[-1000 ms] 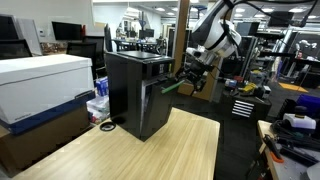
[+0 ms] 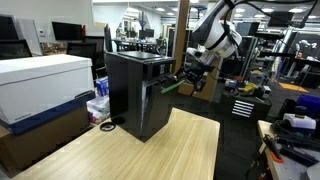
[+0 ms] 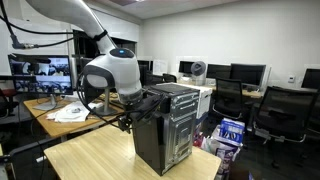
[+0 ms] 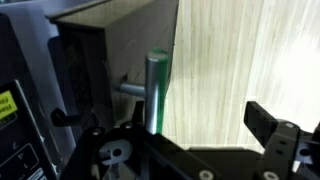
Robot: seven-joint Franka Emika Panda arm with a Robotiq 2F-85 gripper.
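Observation:
A dark box-shaped appliance (image 2: 138, 95) stands upright on the wooden table, with a green bar handle (image 2: 172, 88) on the side facing my arm. My gripper (image 2: 190, 77) hovers close to that handle, at the appliance's upper part. In the wrist view the green handle (image 4: 154, 90) runs lengthwise beside the left finger, partly hidden by it at the lower end. The fingers stand wide apart, so the gripper is open. Whether the left finger touches the handle I cannot tell. In exterior view 2 the white arm (image 3: 112, 75) reaches down beside the appliance (image 3: 168, 128).
White and blue storage boxes (image 2: 45, 90) stand at the table's left. A black ring-like object (image 2: 107, 127) lies near the appliance. The wooden tabletop (image 2: 150, 158) in front is clear. Behind the appliance is a colourful package (image 3: 230, 132).

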